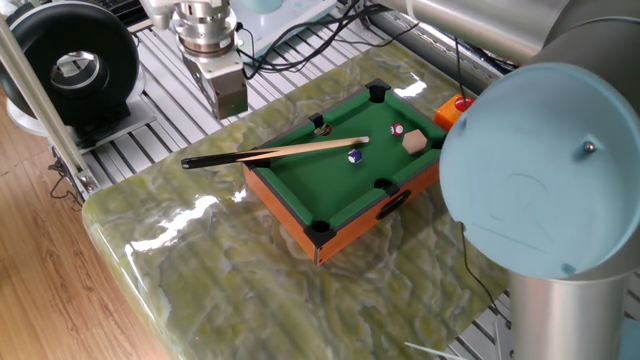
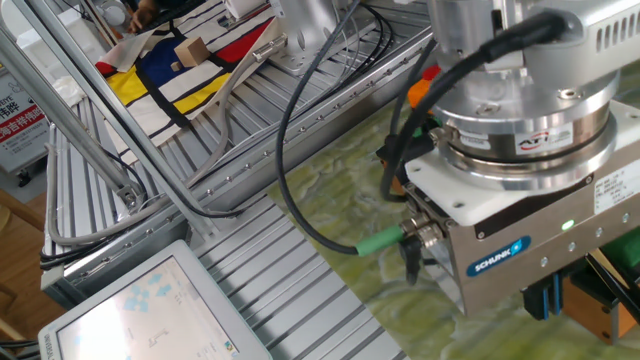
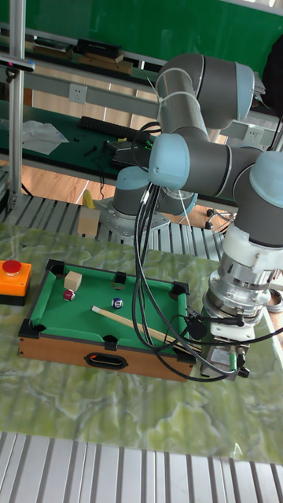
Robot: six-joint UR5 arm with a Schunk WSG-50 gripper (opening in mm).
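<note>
A small pool table [image 1: 330,185] with green felt and orange sides stands on the marbled green surface. Across its left rail lies a wooden cue [image 1: 300,149], its black handle jutting past the edge. On the felt are a blue-striped ball [image 1: 355,157], a red-striped ball [image 1: 397,129] and a wooden block [image 1: 414,142] near the far right corner. My gripper [image 1: 232,108] hangs above the cue-handle side, apart from the cue in exterior view 1. Dark blue fingers [image 2: 540,300] show under its body in exterior view 2, but their spacing is unclear.
An orange box with a red button [image 3: 12,275] sits beside the pool table. Cables [image 3: 142,310] loop from my arm over the felt in exterior view 3. A tablet-like screen [image 2: 150,320] lies at the front in exterior view 2. The marbled surface before the pool table is clear.
</note>
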